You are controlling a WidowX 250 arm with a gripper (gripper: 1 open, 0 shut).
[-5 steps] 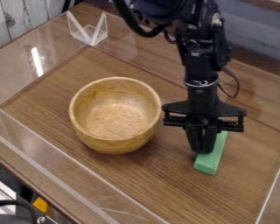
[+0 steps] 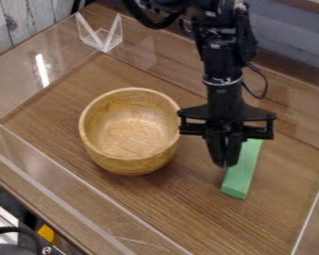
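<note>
My black gripper (image 2: 226, 149) hangs from the arm just right of the bowl, pointing down over the upper left part of a green block (image 2: 241, 177). The block lies lengthwise on the wooden table. The fingertips are dark and partly hidden, so I cannot tell whether they are open or shut, or whether they touch the block.
A round wooden bowl (image 2: 128, 114) stands on the left of the gripper. A clear plastic object (image 2: 104, 32) is at the back left. The table (image 2: 123, 214) is clear in front and to the right.
The gripper has risen and shifted slightly left, uncovering more of the green block, which stays on the table.
</note>
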